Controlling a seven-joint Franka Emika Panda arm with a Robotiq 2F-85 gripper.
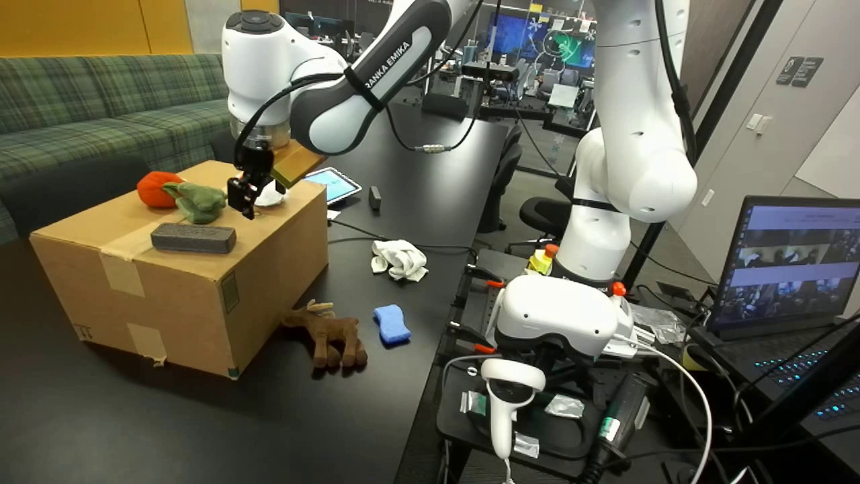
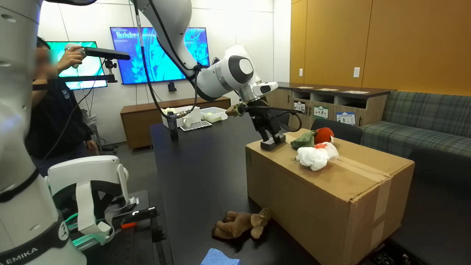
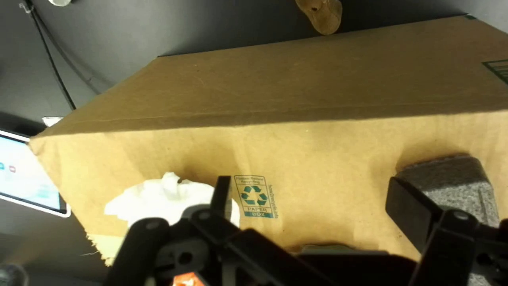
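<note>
Above the top of a cardboard box, my gripper hangs open and tilted. Its two fingers stand wide apart in the wrist view, with only bare cardboard visible between their tips. A grey felt eraser block lies on the box, partly covered by the right finger in that view. On the opposite side, the left finger overlaps a crumpled white item. A green soft toy and a red one rest farther back on the box.
Beside the box on the black table are a brown moose plush, a blue sponge and a white cloth. A tablet lies behind the box. The table's front left area is clear.
</note>
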